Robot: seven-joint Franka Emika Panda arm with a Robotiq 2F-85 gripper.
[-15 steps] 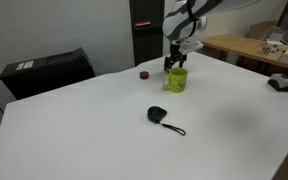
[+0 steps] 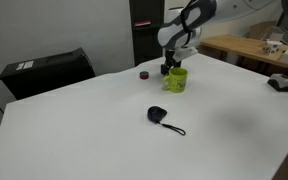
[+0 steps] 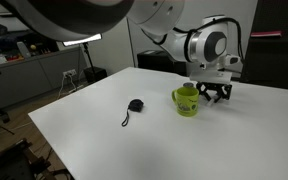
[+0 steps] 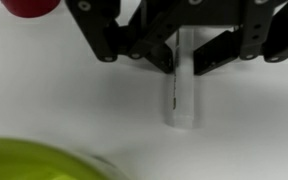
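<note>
A slim white stick-like object (image 4: 183,95) lies on the white table in the wrist view, its upper end between the dark fingers of my gripper. The fingers flank it closely; whether both press on it cannot be made out. In the second exterior view, my gripper (image 3: 214,95) is low at the tabletop, just beyond and to the right of a yellow-green mug (image 3: 187,101). The mug (image 2: 177,81) stands in front of the gripper (image 2: 168,68) in the first exterior view. Its rim (image 4: 34,150) fills the lower left of the wrist view.
A small dark-red round item (image 2: 144,75) sits left of the gripper. Nearer the front lies a black item with a thin handle (image 2: 156,114). A dark screen-like panel (image 2: 47,73) borders the table's left back. Much of the white table (image 2: 94,135) is bare.
Over the last second my arm and gripper have shifted slightly left and lower behind the mug. The mug, the red item and the black item have stayed in place.
</note>
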